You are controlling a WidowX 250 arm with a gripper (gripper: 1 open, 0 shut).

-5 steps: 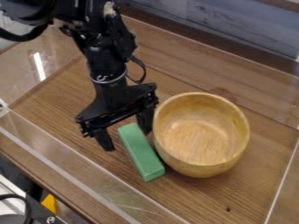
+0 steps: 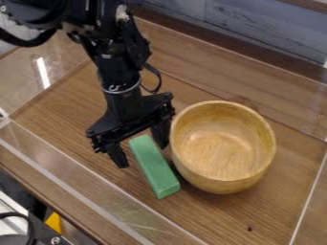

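Note:
My black gripper [image 2: 133, 139] hangs low over the table at the centre, its two fingers spread apart on either side of the upper end of a green block [image 2: 159, 172]. The long green block lies flat, slanting toward the lower right. Whether the fingers touch it is not clear.
A wide tan wooden bowl [image 2: 227, 167] stands just right of the green block and the gripper. The wooden table [image 2: 64, 144] is clear to the left and at the back. A wall runs along the back right. Black cables and a yellow item show at the lower left.

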